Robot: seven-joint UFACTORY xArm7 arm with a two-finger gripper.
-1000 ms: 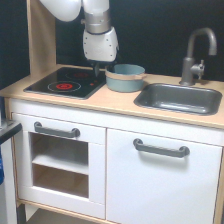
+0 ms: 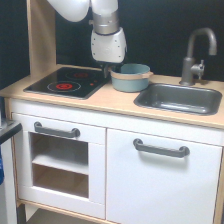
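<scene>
A grey-blue pot (image 2: pixel 130 80) with a brownish rim stands on the wooden counter between the stove and the sink. My gripper (image 2: pixel 106 70) reaches down from above at the pot's left edge, its dark fingers small in the view. Whether they are closed on the rim or only beside it is not clear.
The black stove top (image 2: pixel 70 82) with red rings lies to the left, bare. To the right is the empty sink (image 2: pixel 180 98) with a tall grey faucet (image 2: pixel 192 58). White cabinet doors (image 2: pixel 162 185) with grey handles stand below the counter.
My gripper and the pot have both shifted a little to the right, toward the sink. The stove, sink and cabinet look the same.
</scene>
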